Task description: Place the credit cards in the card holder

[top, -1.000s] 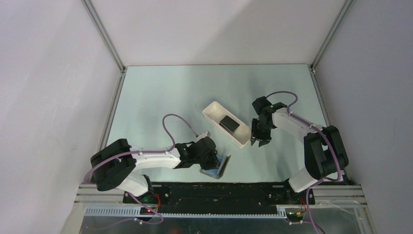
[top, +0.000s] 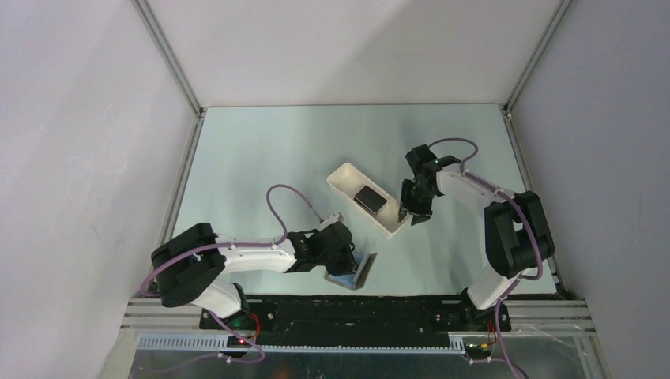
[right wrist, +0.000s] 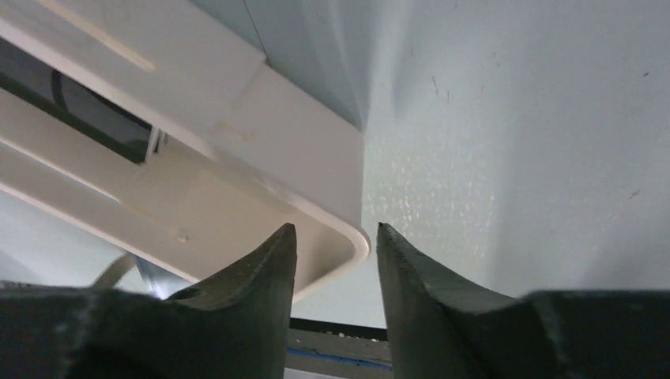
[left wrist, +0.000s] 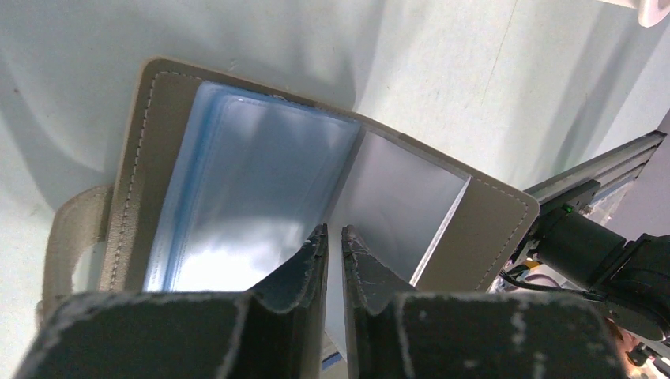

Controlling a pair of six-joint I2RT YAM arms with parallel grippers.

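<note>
The open card holder (left wrist: 134,197), brown with stitched edges and clear sleeves, lies at the table's front. One clear sleeve (left wrist: 245,181) lies flat with a bluish sheen; another sleeve (left wrist: 403,197) stands raised beside it. Over these my left gripper has its fingertips slightly apart; whether a sleeve lies between them I cannot tell. Dark cards (top: 370,199) lie in a white tray (top: 348,174). My right gripper is open at the tray's near right corner, the tray's rim (right wrist: 359,241) showing between its fingers without clear contact.
The holder's strap (left wrist: 75,237) sticks out to one side. Bare table (top: 261,158) spreads left of and behind the tray. The table's front edge is close in front of the holder.
My right gripper came slightly left, over the tray's near right end. Over the last second the tray shifted slightly. The left arm is nearly still.
</note>
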